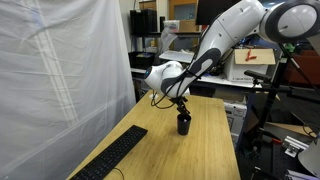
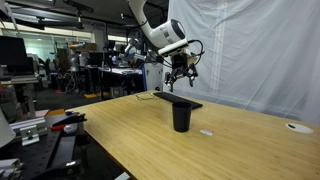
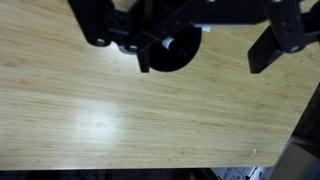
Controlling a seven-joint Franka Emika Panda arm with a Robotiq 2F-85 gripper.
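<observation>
A black cup stands upright on the wooden table, also plain in the other exterior view as a dark cup. My gripper is just above it, pointing down; in the second exterior view a gap shows between the gripper and the rim. Seen from the wrist, the gripper is open, its fingers wide apart with nothing held. The cup's dark mouth lies nearer the left finger, which covers part of its edge. Something pale shows inside the cup, too small to identify.
A black keyboard lies along the table's left side. Near the cup is a small white piece, and a white round item sits farther right. Much of the wooden table is bare. White boxes stand in the background.
</observation>
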